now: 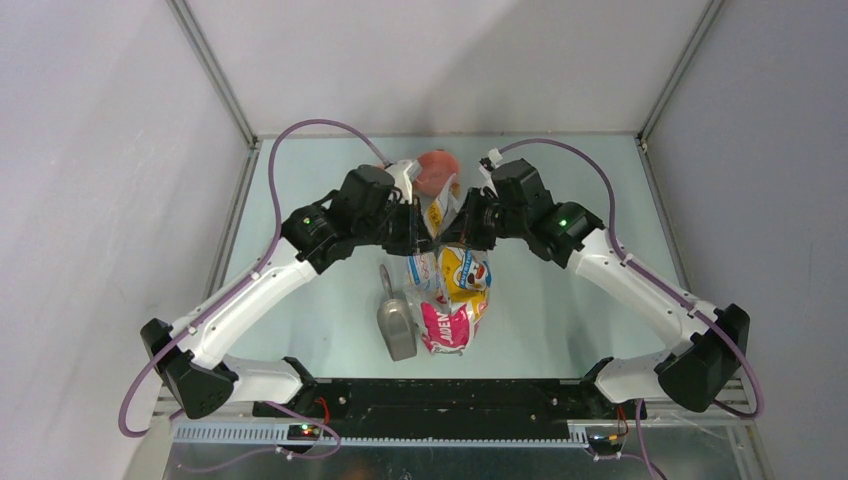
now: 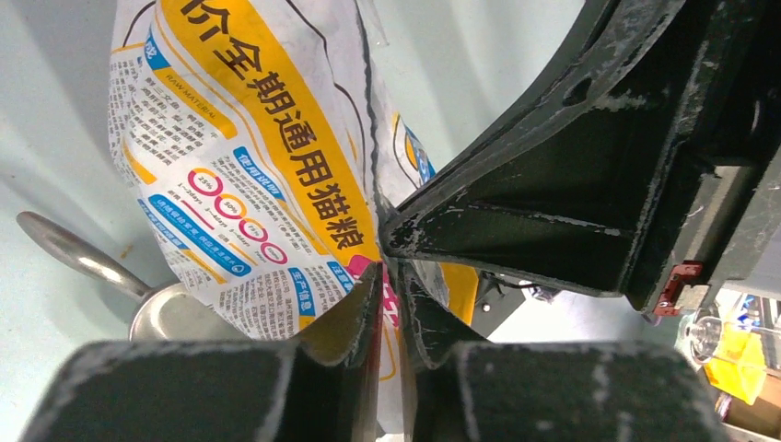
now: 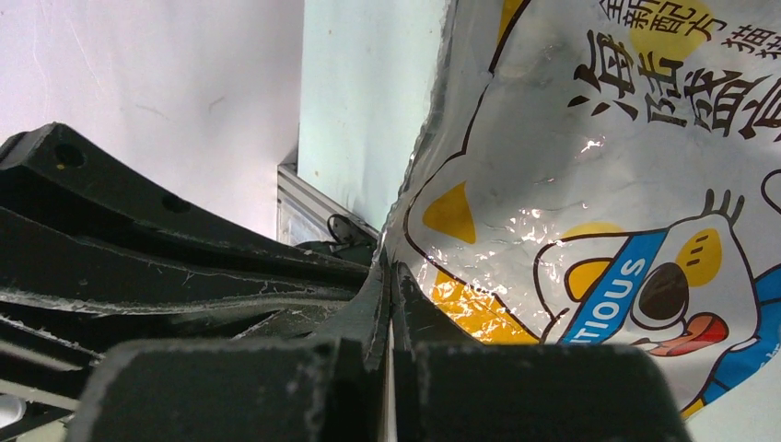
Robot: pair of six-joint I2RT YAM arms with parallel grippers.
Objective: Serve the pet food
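Observation:
A pet food bag stands upright mid-table, white and yellow with a magenta lower part. My left gripper is slightly open, a narrow gap between its fingers, with the bag's upper side edge running down into that gap. From the other side my right gripper is shut at the same edge, the thin film running to its tips. The two grippers nearly touch each other over the bag in the top view. A grey metal scoop lies left of the bag, its handle pointing away from the front edge.
A round pink-orange object, perhaps a bowl, sits behind the bag, partly hidden by the left arm and bag. The pale tabletop is clear on the right. Walls stand on both sides and at the back.

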